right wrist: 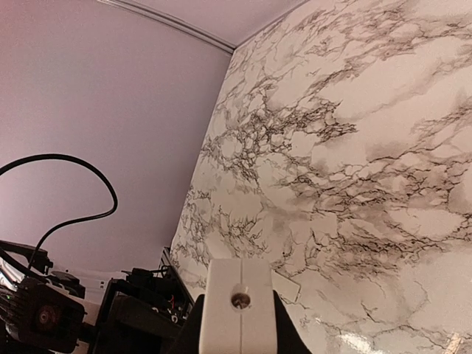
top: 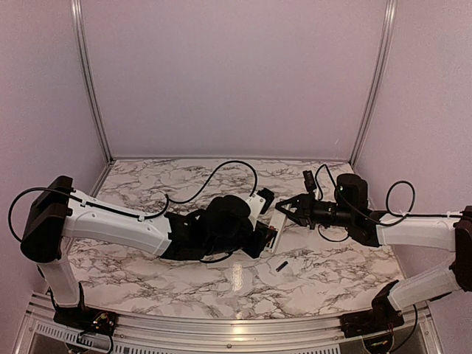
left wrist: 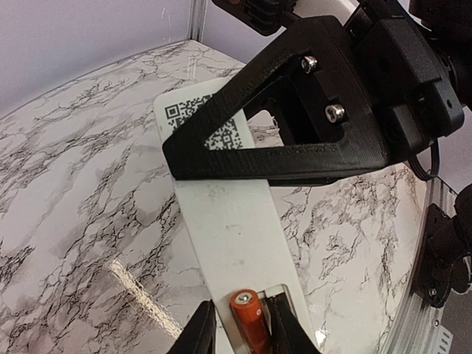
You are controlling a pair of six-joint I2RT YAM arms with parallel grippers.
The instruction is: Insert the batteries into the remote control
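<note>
The white remote [left wrist: 228, 228], with a QR code at its upper end, is held by my right gripper [top: 286, 206], which is shut on it above the table. In the right wrist view the remote [right wrist: 240, 317] sits end-on between the fingers. An orange battery [left wrist: 252, 321] lies in the compartment at the remote's lower end, beside a dark slot. My left gripper has its fingertips around that battery, part open; whether they touch it is unclear. A small dark battery [top: 282, 266] lies on the table below the remote.
The marble table [top: 147, 287] is mostly clear, bounded by pale walls and metal rails. Both arms meet near its centre right, the left arm's body covering part of the table.
</note>
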